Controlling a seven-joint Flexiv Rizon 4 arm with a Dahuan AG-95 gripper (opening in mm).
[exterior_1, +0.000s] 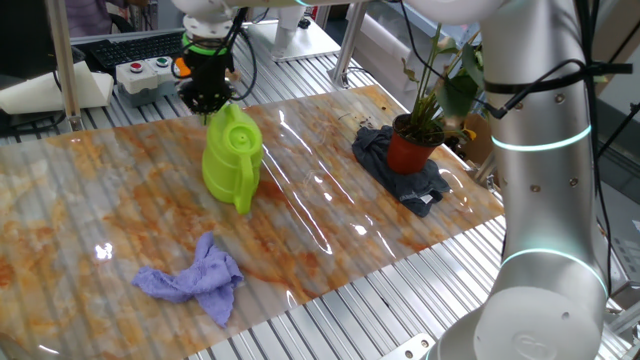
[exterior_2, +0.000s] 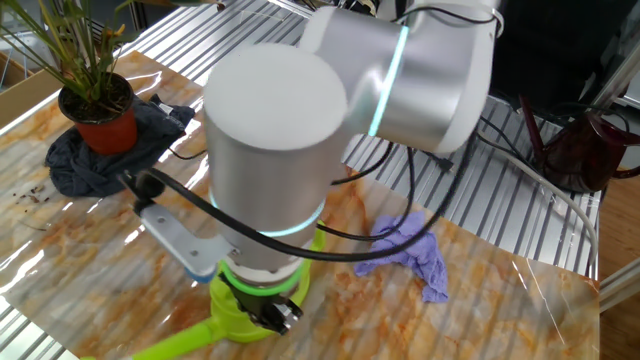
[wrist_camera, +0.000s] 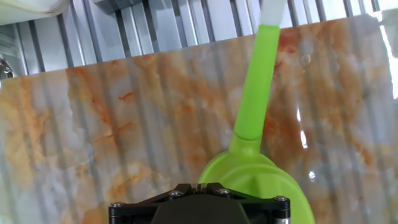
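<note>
A lime-green watering can (exterior_1: 231, 165) is at the far middle of the marbled sheet in exterior view 1. Its long green spout (wrist_camera: 257, 87) runs up the wrist view to a pale tip. My gripper (exterior_1: 205, 103) is at the can's upper far side; the fingers look drawn together in the wrist view (wrist_camera: 200, 186), beside the can's body. The can moves along with the gripper, pushed rather than held, though the exact contact is hidden. Whether its base touches the sheet I cannot tell. In exterior view 2 the arm covers part of the can (exterior_2: 235, 315).
A potted plant (exterior_1: 408, 150) stands on a dark cloth (exterior_1: 425, 188) to the right. A crumpled purple cloth (exterior_1: 200, 278) lies on the near left. A dark red jug (exterior_2: 580, 150) shows at exterior view 2's right edge. The sheet between plant and can is clear.
</note>
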